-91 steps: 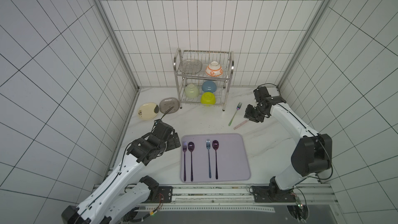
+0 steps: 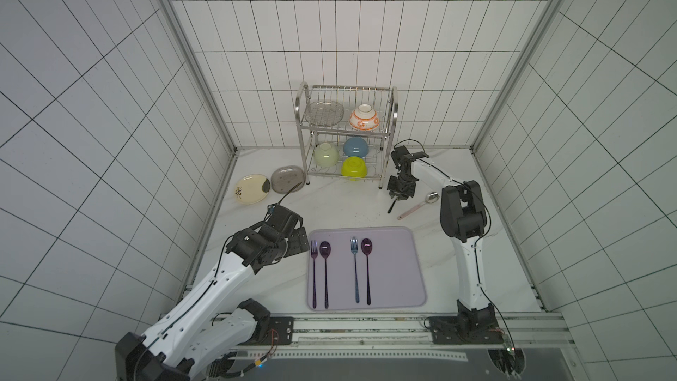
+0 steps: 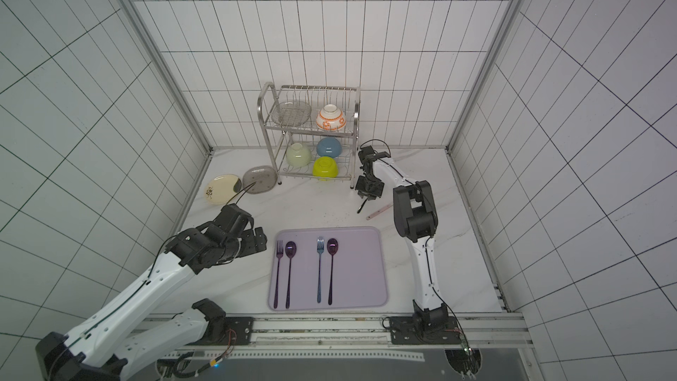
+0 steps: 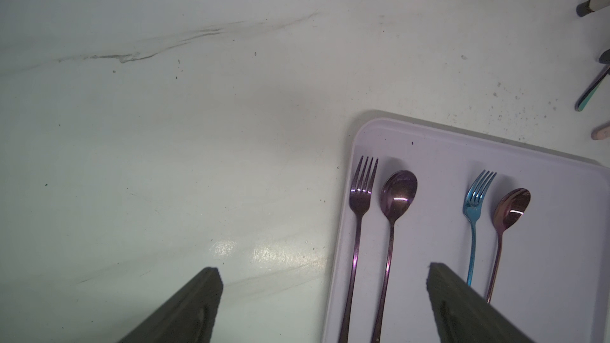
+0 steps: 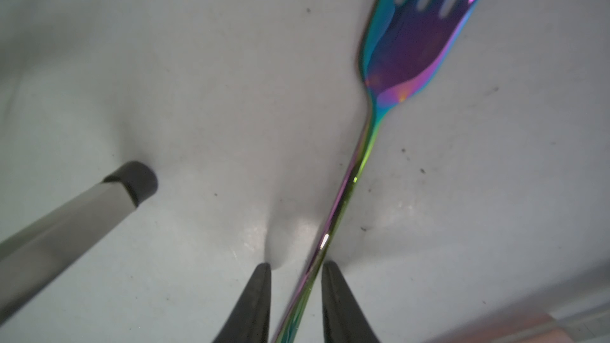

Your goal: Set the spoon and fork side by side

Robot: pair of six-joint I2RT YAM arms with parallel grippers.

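In the right wrist view a rainbow fork (image 5: 413,50) lies on the table, its handle between the close fingertips of my right gripper, which sits over it near the rack. A spoon with a pink handle (image 2: 431,197) lies just right of it. The lilac tray (image 2: 395,268) holds a purple fork (image 2: 314,254), purple spoon (image 2: 325,248), blue fork (image 2: 354,245) and another purple spoon (image 2: 366,245), paired side by side. My left gripper hangs open over the table and the tray's left edge, holding nothing.
The steel rack (image 2: 303,130) with bowls and a plate stands at the back. A cream plate (image 2: 250,189) and a grey dish (image 2: 287,180) lie to its left. The tray's right part is free.
My right arm has moved left and down over the fork, now hiding most of it in the top views. The left arm has shifted only slightly.
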